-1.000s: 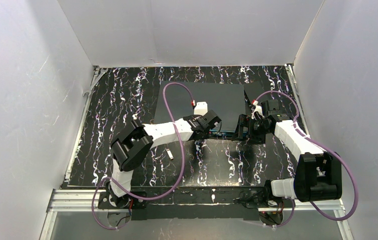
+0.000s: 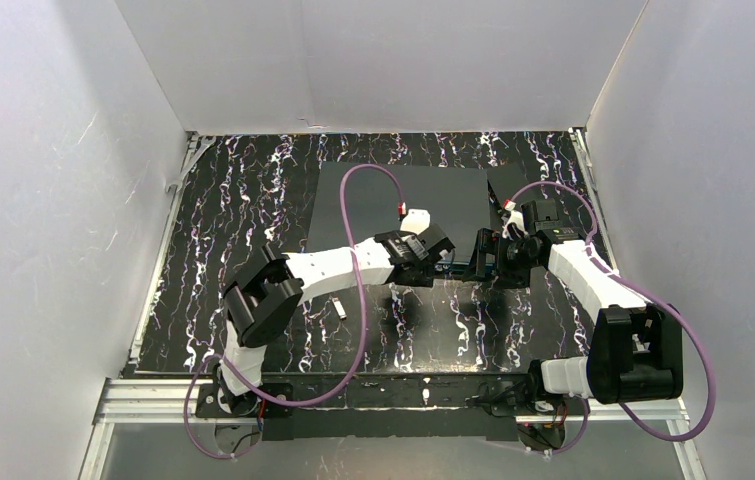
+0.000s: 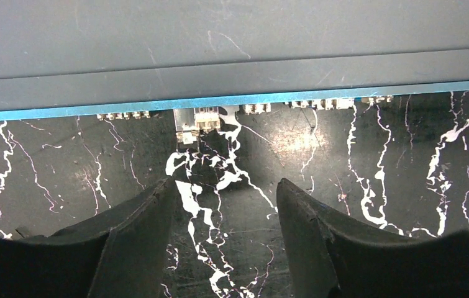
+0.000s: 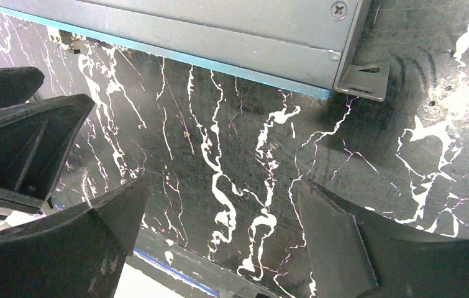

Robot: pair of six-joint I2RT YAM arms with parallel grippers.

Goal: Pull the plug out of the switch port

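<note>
The switch (image 2: 433, 195) is a flat dark box with a blue lower front edge. In the left wrist view a small clear plug (image 3: 186, 122) sticks out from a port under the switch's front edge (image 3: 269, 97); how deep it sits is hidden. My left gripper stands open on the table side of it, its left fingertip slightly left of the plug and nothing between its fingers. The right gripper is open and empty in front of the switch's right end, over bare table. Left gripper fingers (image 4: 30, 139) show at the left of the right wrist view.
Several other port fittings (image 3: 322, 103) line the front edge. A small white piece (image 2: 339, 308) lies loose on the table left of centre. A metal bracket (image 4: 365, 81) juts from the switch's right end. Purple hoses (image 2: 353, 260) arch over the arms.
The right arm has stayed put.
</note>
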